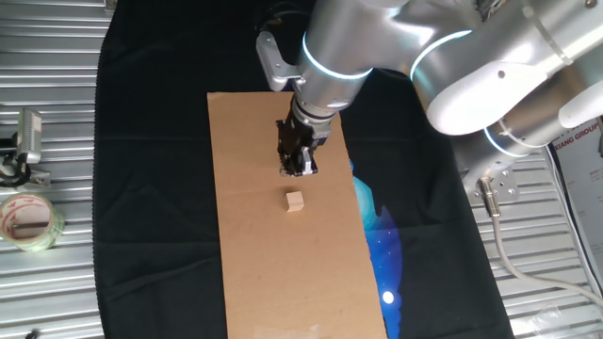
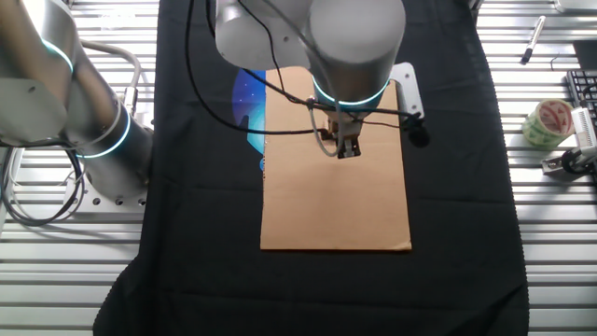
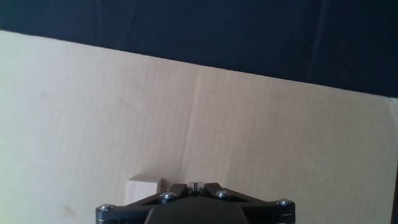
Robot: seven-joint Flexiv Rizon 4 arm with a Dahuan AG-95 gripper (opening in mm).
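A small pale wooden block (image 1: 295, 201) rests on the brown cardboard sheet (image 1: 292, 273), near its middle. Just behind it in exterior view 1, the gripper (image 1: 303, 170) hangs above the cardboard, apart from the block. In the wrist view, the fingertips of the gripper meet at the bottom centre, shut with nothing showing between them. The wooden block (image 3: 144, 186) appears there to the left of the fingers, partly covered by the gripper linkage. Exterior view 2 shows the gripper (image 2: 349, 151) over the cardboard (image 2: 317, 210), with the block hidden.
Black cloth (image 1: 155, 188) surrounds the cardboard. A blue printed shape (image 1: 384, 250) lies along the cardboard's right edge. Far to the left, a tape roll (image 1: 31, 222) sits on the ribbed metal table. The cardboard's front half is bare.
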